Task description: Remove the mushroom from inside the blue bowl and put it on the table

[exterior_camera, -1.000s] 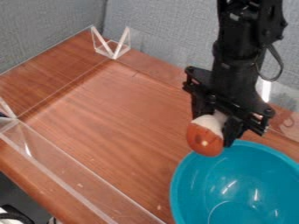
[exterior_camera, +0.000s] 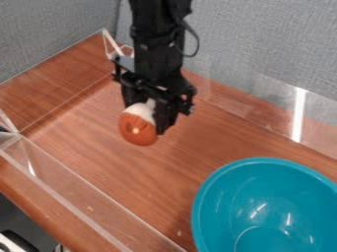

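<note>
An orange-red mushroom with a whitish part is held in my gripper, its rounded cap facing the camera. The black fingers close on it from both sides, and the arm comes down from the top of the view. It appears to hang over the wooden table, left of the bowl; its exact height above the wood is hard to judge. The blue bowl sits at the lower right, cut off by the frame edge, and the part of its inside that shows is empty.
A clear barrier runs along the table's left front side, and another clear wall lines the back. A clear plastic piece is partly hidden behind the arm. Bare wood lies at left and centre.
The arm has carried the mushroom left and upward in the view, from over the bowl's rim to above the open table. The bowl has stayed in place.
</note>
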